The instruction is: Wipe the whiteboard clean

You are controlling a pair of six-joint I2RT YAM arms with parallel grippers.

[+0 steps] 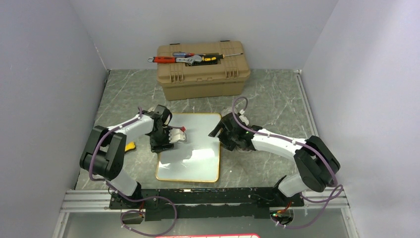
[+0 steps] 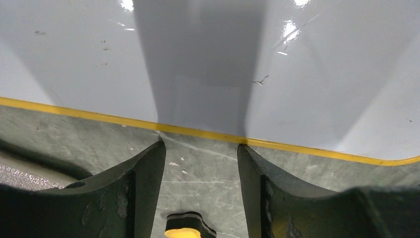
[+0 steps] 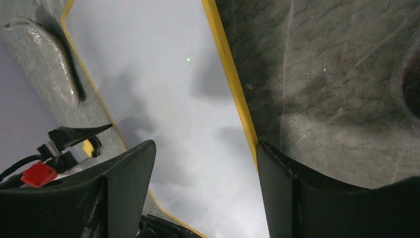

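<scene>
The white board [image 1: 200, 161] with a yellow rim lies flat on the grey table. A few small dark marks [image 2: 260, 81] show on its surface in the left wrist view. My left gripper is part open at the board's left rim, nothing held between its fingers. On the opposite side, my right gripper stands open; one fingertip [image 3: 262, 148] is at the right rim, and contact looks likely. A yellow and black eraser [image 1: 130, 147] rests on the table left of the board, partly hidden by the left arm.
A tan toolbox [image 1: 203, 82] with tools on its lid stands behind the board. A grey speckled oblong object [image 3: 54, 62] lies beyond the left rim. Some round item [image 3: 411, 89] sits right of the board. Table in front right is clear.
</scene>
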